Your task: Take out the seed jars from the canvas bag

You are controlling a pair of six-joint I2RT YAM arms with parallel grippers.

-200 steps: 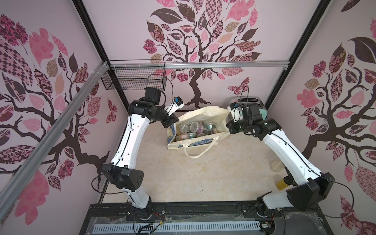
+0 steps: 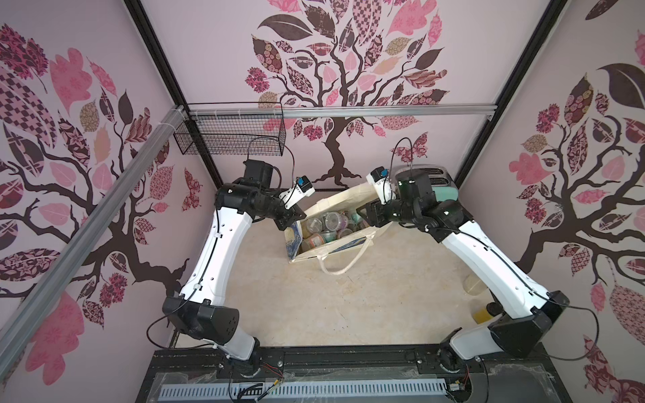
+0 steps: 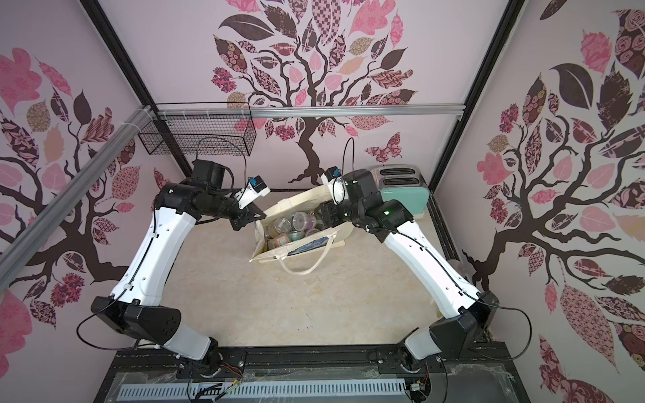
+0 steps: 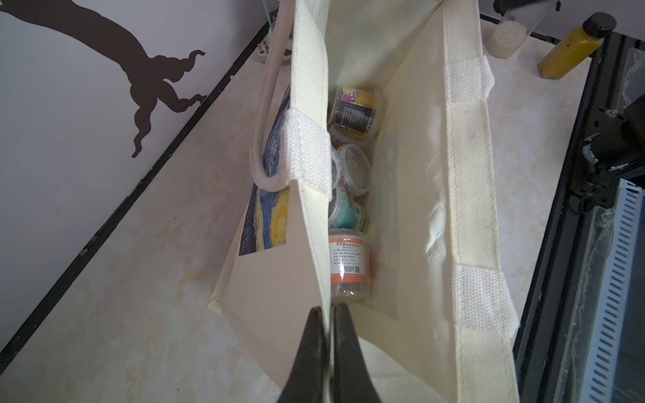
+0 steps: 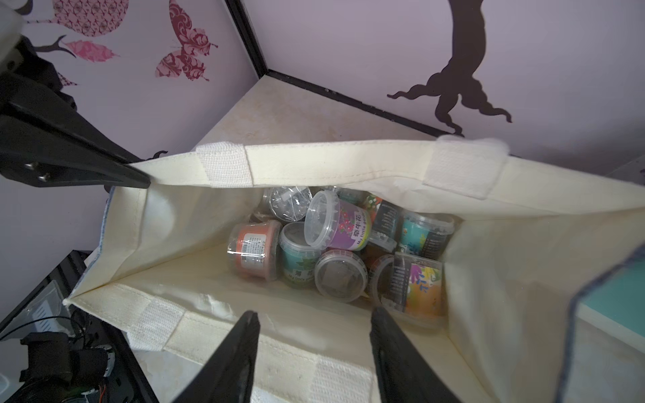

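Note:
An open cream canvas bag [image 2: 342, 201] stands mid-table, full of seed jars, among them a purple-labelled jar [image 5: 346, 221], an orange jar [image 5: 254, 250] and several others. My left gripper is shut on the bag's rim at the left end, the thin fabric edge running between its fingers. My right gripper hangs over the bag's opening at the right end, fingers apart with nothing between them, pointing toward the jars.
A mint toaster [image 3: 403, 198] stands behind the bag on the right. A yellow bottle [image 4: 567, 53] and a clear cup [image 4: 505, 39] are at the right edge. A wire basket [image 2: 228, 133] hangs at upper left. The front tabletop [image 2: 349, 302] is clear.
My right arm has moved left and up over the bag's right end. My left arm has shifted slightly left and down, and the bag's shape has changed a little.

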